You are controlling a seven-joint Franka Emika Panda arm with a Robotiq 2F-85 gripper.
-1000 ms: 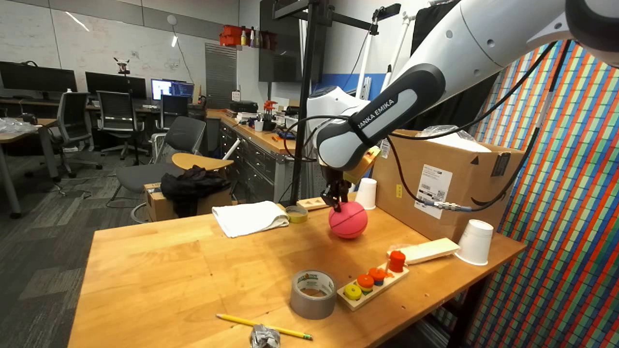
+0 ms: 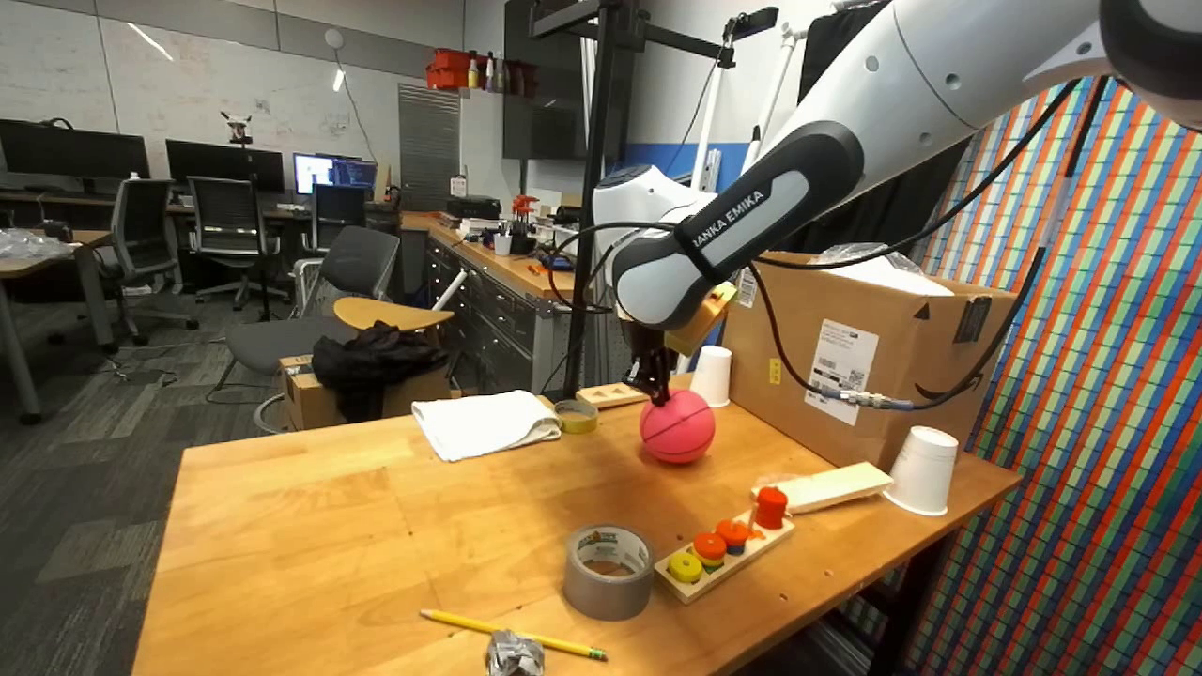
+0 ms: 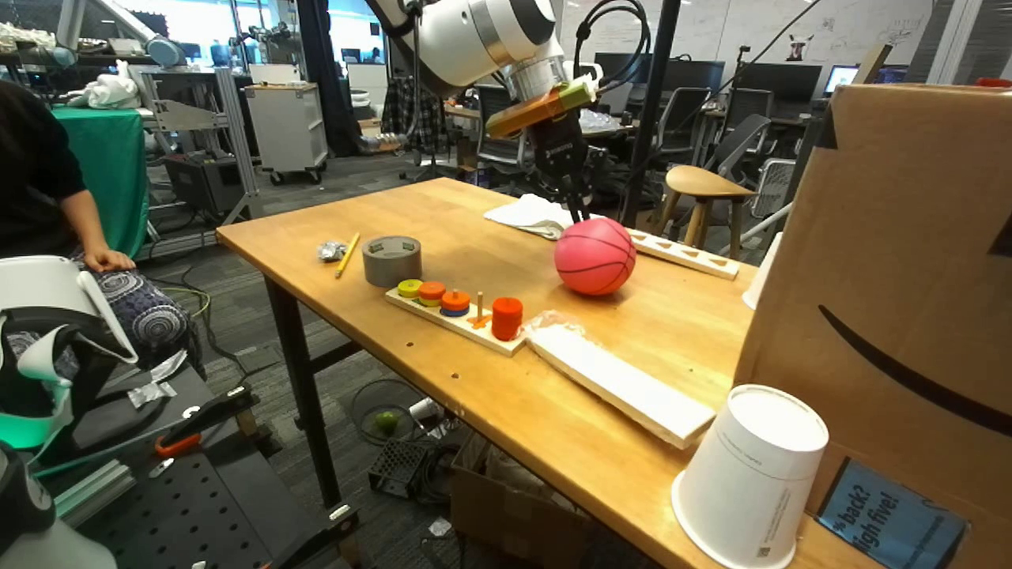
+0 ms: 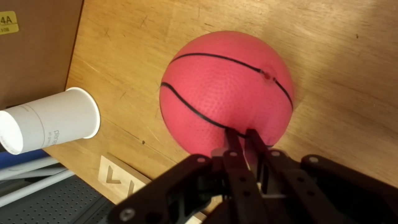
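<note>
A pink ball point(image 2: 677, 428) with black seams rests on the wooden table, toward its back right in exterior view 1. My gripper is shut, its two fingertips close together at the ball's near side in the wrist view. Nothing shows between them. In exterior view 2 the gripper point(image 3: 579, 218) points down at the top of the ball point(image 3: 594, 256). Whether the tips press on the ball's surface or stop just short of it, I cannot tell.
A white cup point(image 4: 56, 117) and a large cardboard box point(image 2: 868, 349) stand near the ball. A stacking toy point(image 2: 721, 552), grey tape roll point(image 2: 608, 575), pencil point(image 2: 513, 635) and white cloth point(image 2: 485, 423) lie around. The table's left half is mostly clear.
My gripper has shifted very slightly around the top of the ball, and the ball has barely moved. Its fingers have closed at the pink ball without getting hold of it, and there is nothing between them. The other objects stay where they were.
</note>
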